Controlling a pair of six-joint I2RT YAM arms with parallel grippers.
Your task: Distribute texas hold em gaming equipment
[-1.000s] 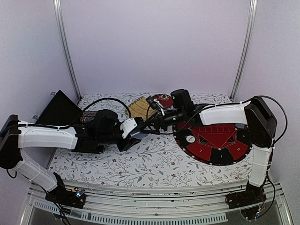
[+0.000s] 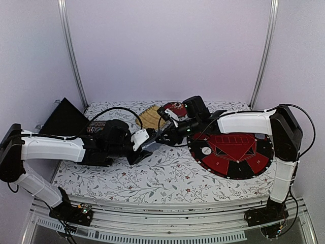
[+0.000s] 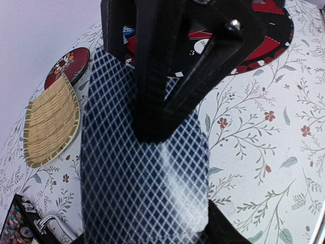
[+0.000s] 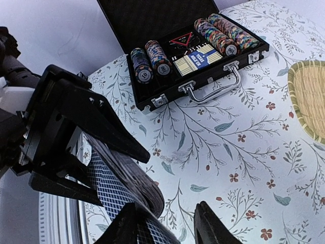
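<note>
A deck of cards (image 3: 142,188) with a blue lattice back sits upright in my left gripper, which is shut on it. Its fingers press from both sides in the right wrist view; the deck's layered edges look uneven there. My right gripper is partly open at the deck's free end. One of its fingers (image 3: 157,117) lies across the lattice face in the left wrist view. Lattice backing reaches into the gap between the right fingers, but whether a single card is separated cannot be told. Both grippers (image 2: 156,142) meet above mid-table.
At the left stands the open black case (image 4: 213,84) with chip rolls (image 4: 218,36) inside. A woven basket (image 2: 148,118) and a red flowered plate (image 2: 175,108) lie at the back. The round red mat (image 2: 236,155) covers the right side. Front middle of the cloth is free.
My right gripper has shifted slightly since about a second ago. The left arm has stayed almost still.
</note>
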